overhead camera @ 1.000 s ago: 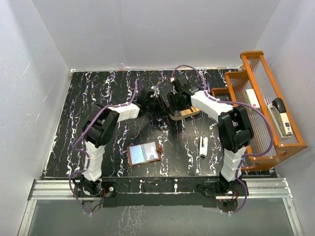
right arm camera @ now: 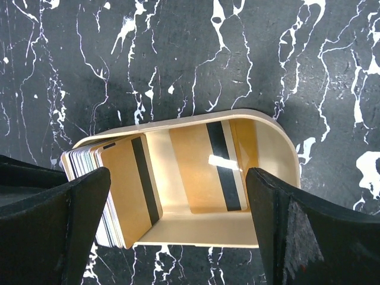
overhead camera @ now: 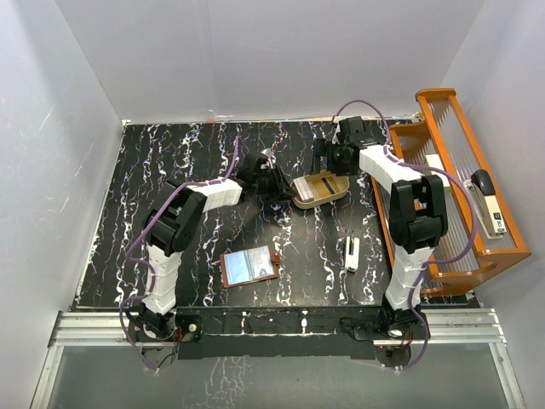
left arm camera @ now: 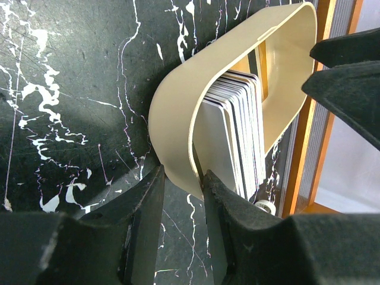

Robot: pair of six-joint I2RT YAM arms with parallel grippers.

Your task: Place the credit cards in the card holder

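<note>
A beige oval box (overhead camera: pixel 324 196) lies between my grippers, holding a stack of white-edged cards (left arm camera: pixel 234 130) at one end and tan cards with dark stripes (right arm camera: pixel 196 166) further along. My left gripper is at the box's end, its fingertips at the rim (left arm camera: pixel 178 101); how far they are closed on it is unclear. My right gripper hangs open over the box, nothing held. A brown card holder (overhead camera: pixel 249 266) with clear sleeves lies flat in the front middle.
A wooden rack (overhead camera: pixel 468 204) with items on it stands at the right. A small white object (overhead camera: pixel 351 256) lies in front of the box. The table's left side is clear.
My right gripper has moved rightward along the box from its left end, uncovering the card stack. The left arm looks unchanged.
</note>
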